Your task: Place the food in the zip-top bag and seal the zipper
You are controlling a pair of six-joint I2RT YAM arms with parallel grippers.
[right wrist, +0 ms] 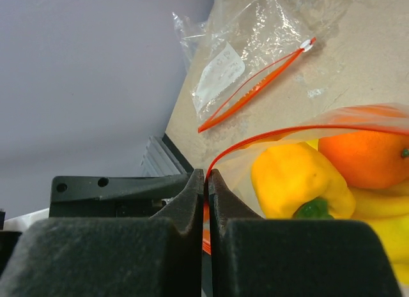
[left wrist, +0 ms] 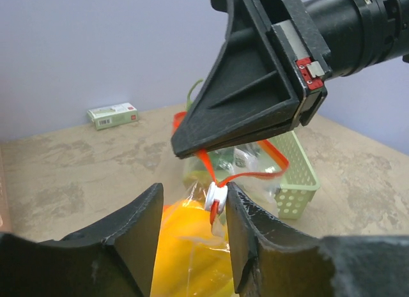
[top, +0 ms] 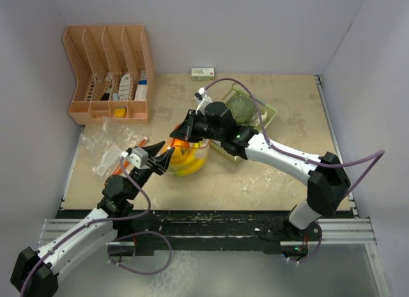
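A clear zip bag with an orange zipper strip [right wrist: 281, 132] stands with its mouth open, holding a yellow pepper [right wrist: 300, 179], an orange [right wrist: 364, 158] and yellow bananas [top: 190, 166]. My right gripper is shut on the bag's orange edge, which runs between its fingertips. My left gripper is open at the zipper's end. The white slider [left wrist: 216, 198] shows between its spread fingers, nearer the right-hand one; whether they touch cannot be told. In the left wrist view, the right gripper's black fingers [left wrist: 255, 108] loom just above the slider.
Another clear bag with an orange zipper [right wrist: 255, 89] lies flat to the left. Behind the right arm sits a green basket [top: 271, 112] with a green squash-like item [top: 241, 107]. A peach divided rack [top: 108, 108] and a small box [top: 202, 73] stand at the back.
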